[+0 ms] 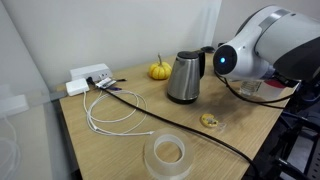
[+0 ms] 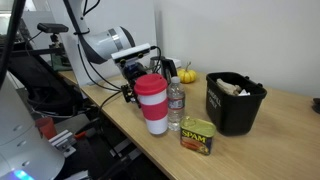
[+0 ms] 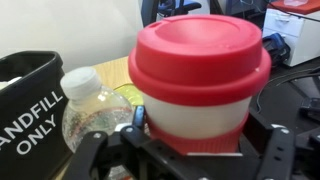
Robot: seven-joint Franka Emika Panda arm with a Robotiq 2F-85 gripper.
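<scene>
A red and white cup with a red lid [image 2: 152,100] stands upright near the table's front edge, with a clear bottle [image 2: 176,100] close behind it. My gripper has its fingers spread on either side of the cup's red sleeve [image 3: 197,143] in the wrist view. Whether the fingers press on the cup is hard to make out. In exterior view 2 the cup's body hides the fingertips. Exterior view 1 shows the arm [image 1: 255,45] at the right, and the gripper's fingers do not show clearly there.
A black landfill bin [image 2: 234,102] and a Spam can [image 2: 197,136] stand near the cup. Across the table are a metal kettle [image 1: 186,77], a small pumpkin [image 1: 160,70], a tape roll [image 1: 168,154] and a white cable [image 1: 92,118]. The table's right side is clear in exterior view 2.
</scene>
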